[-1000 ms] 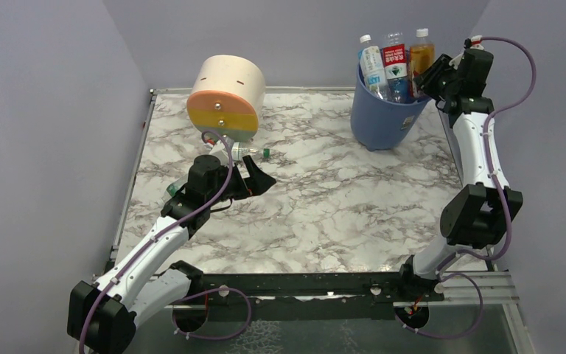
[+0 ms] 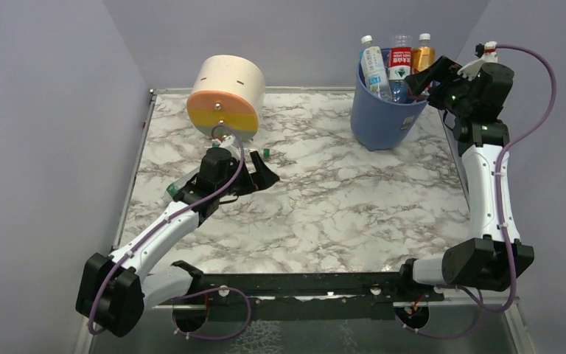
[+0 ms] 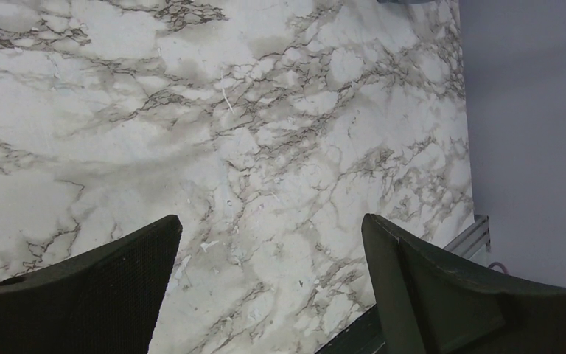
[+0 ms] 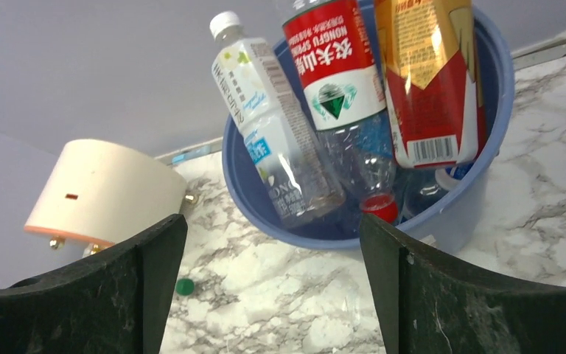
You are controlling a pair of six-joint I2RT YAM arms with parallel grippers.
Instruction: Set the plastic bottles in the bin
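The blue bin (image 2: 379, 125) holds several bottles: a white-label bottle (image 2: 374, 70), a red-label bottle (image 4: 335, 66) and an orange-and-red bottle (image 4: 424, 81). My right gripper (image 2: 431, 77) is open above the bin's right side, nothing between its fingers. My left gripper (image 2: 265, 173) stands open over bare table in the middle left, empty. Two bottles lie on the table partly hidden behind the left arm: one with a green cap (image 2: 265, 153) below the drum, another with green (image 2: 173, 189) further left.
A cream drum with a striped face (image 2: 225, 77) stands at the back left. The marble table (image 2: 324, 206) is clear in the middle and front right. Grey walls border both sides and the back.
My right gripper has moved up and back from the bottles, toward the right, and opened wider. My left gripper has shifted slightly right. The bottles in the bin have settled slightly.
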